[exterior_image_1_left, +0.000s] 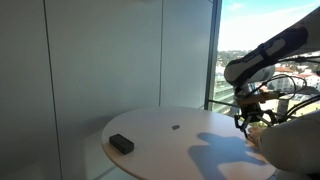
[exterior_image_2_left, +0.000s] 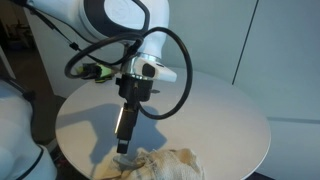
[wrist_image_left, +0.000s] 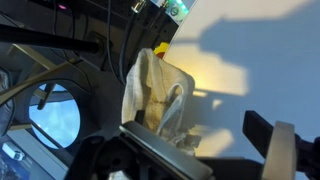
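Note:
A crumpled beige cloth (exterior_image_2_left: 165, 164) lies at the table's near edge in exterior view 2. My gripper (exterior_image_2_left: 123, 149) points down just above its left part. In the wrist view the cloth (wrist_image_left: 158, 94) shows beyond the fingers, bunched along the table edge. There the gripper is open, its dark fingers wide apart and nothing held between them. Exterior view 1 has the gripper low at the table's right side, with the cloth mostly hidden behind it and the arm. Whether the fingertips touch the cloth cannot be told.
A round white table (exterior_image_1_left: 160, 151) carries a black box (exterior_image_1_left: 122, 144) at its left edge and a small dark piece (exterior_image_1_left: 176, 127) farther back. Its middle is clear. Beyond the edge in the wrist view are cables and a stand. A window (exterior_image_1_left: 260, 32) is behind the arm.

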